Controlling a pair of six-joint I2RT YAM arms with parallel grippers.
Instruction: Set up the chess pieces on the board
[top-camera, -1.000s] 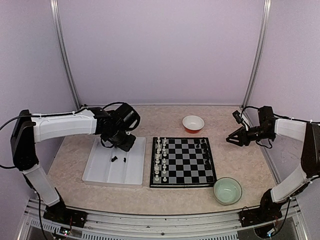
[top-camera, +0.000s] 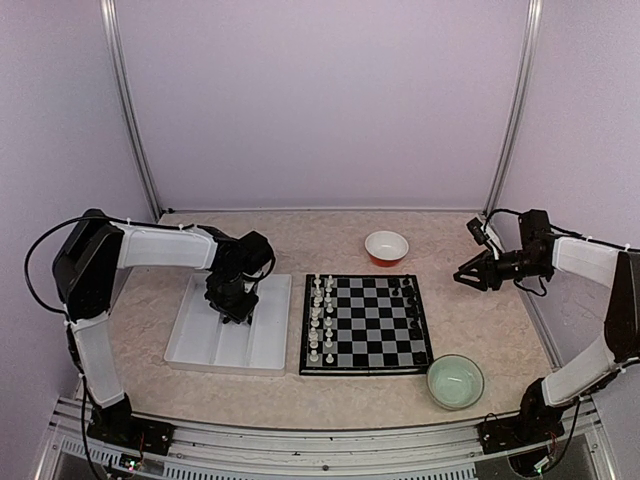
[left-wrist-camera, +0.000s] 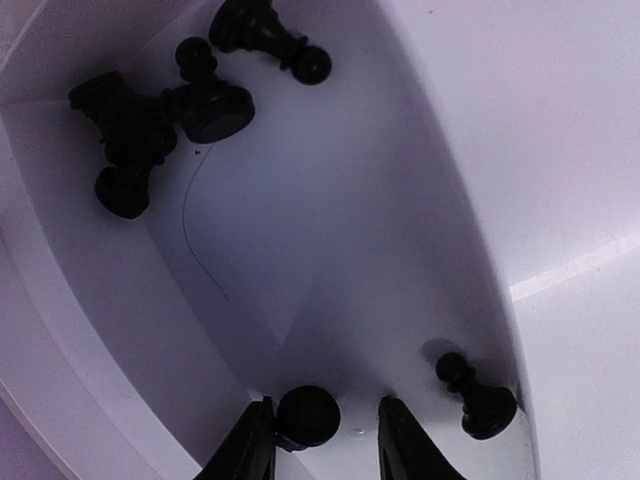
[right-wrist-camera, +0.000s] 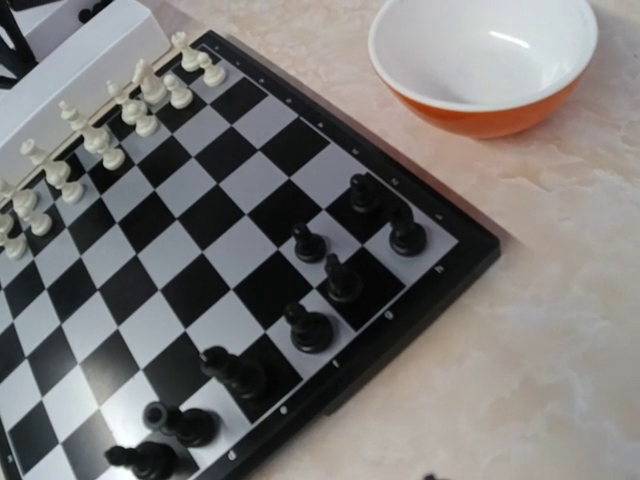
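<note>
Inside the white tray, my left gripper is open, pointing down. A black piece stands between its fingers, close to the left one. Another black piece lies to the right by the compartment wall, and several more lie at the far end. White pieces line the left side of the chessboard. Along its right side stand several black pieces, with some squares there empty. To the right, off the board, my right gripper hangs above the table; it looks too small to judge whether it is open or shut.
An orange bowl, white inside, sits behind the board. The pale green bowl is at the board's front right corner. Tray walls rise close on both sides of the left gripper. Table space right of the board is clear.
My left gripper has come down into the tray, over the black pieces that lay visible there a second ago. The right arm has barely shifted.
</note>
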